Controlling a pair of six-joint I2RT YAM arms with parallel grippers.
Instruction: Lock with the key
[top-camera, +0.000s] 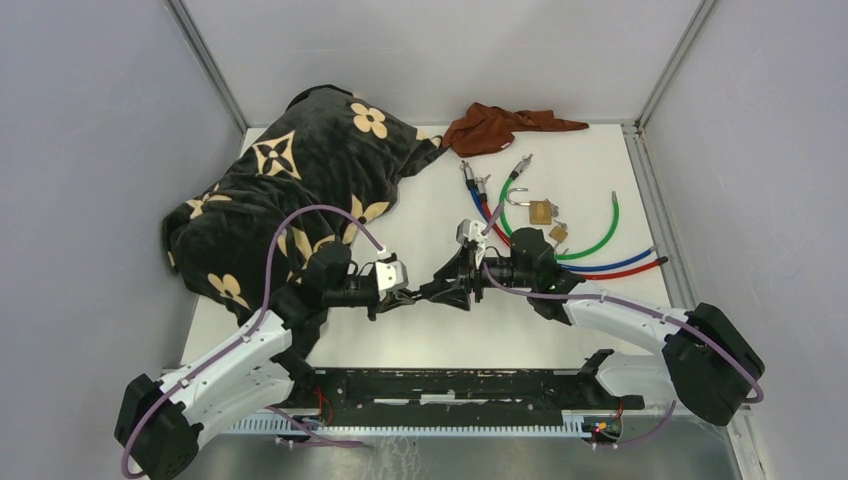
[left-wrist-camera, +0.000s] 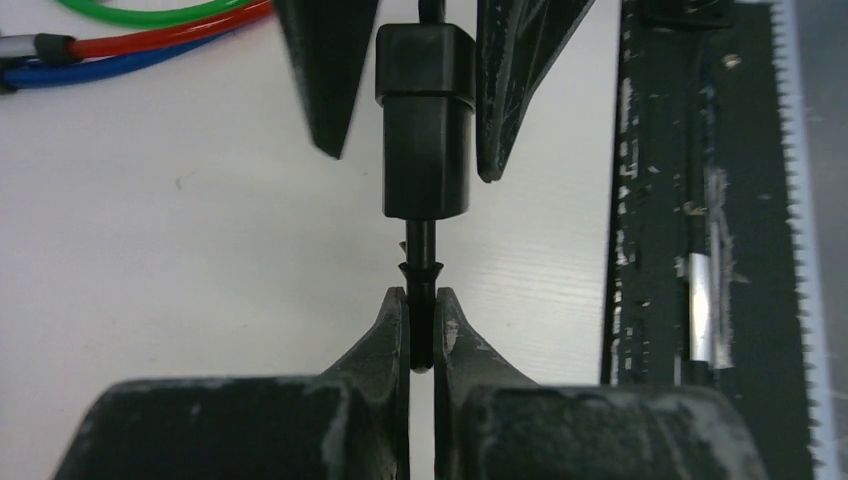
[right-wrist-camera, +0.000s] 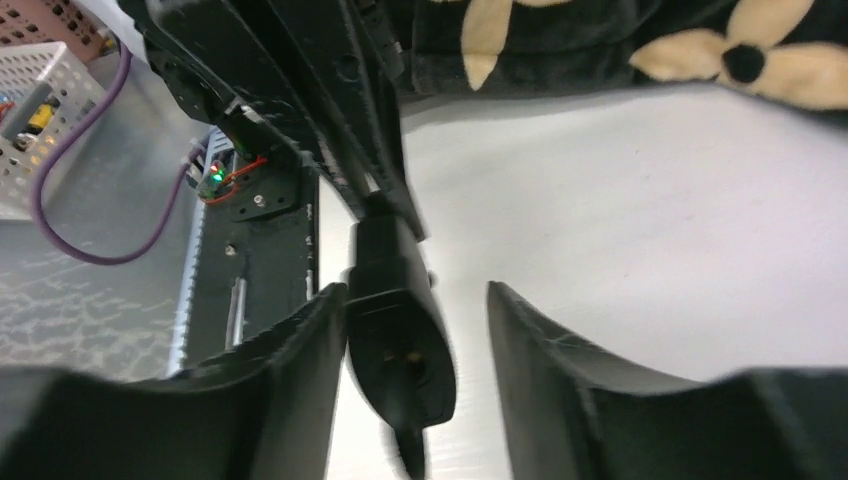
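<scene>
A black two-part block (left-wrist-camera: 427, 150) has a thin dark stem (left-wrist-camera: 421, 250) at one end and another thin piece at its opposite end. It may be the key or part of a lock; I cannot tell which. My left gripper is shut on the near stem. Around the block, my right gripper stands part open. In the right wrist view its left finger (right-wrist-camera: 295, 375) is close against or overlapping the block, with a clear gap on the other side. From above, both grippers meet near mid-table, the left (top-camera: 411, 296) facing the right (top-camera: 436, 290).
Brass padlocks (top-camera: 540, 212), a green cable (top-camera: 611, 222), a blue cable (top-camera: 610, 268) and a red cable (top-camera: 625, 272) lie at the right. A patterned dark blanket (top-camera: 285, 190) covers the left, and a brown cloth (top-camera: 505, 128) lies behind. The front middle is bare.
</scene>
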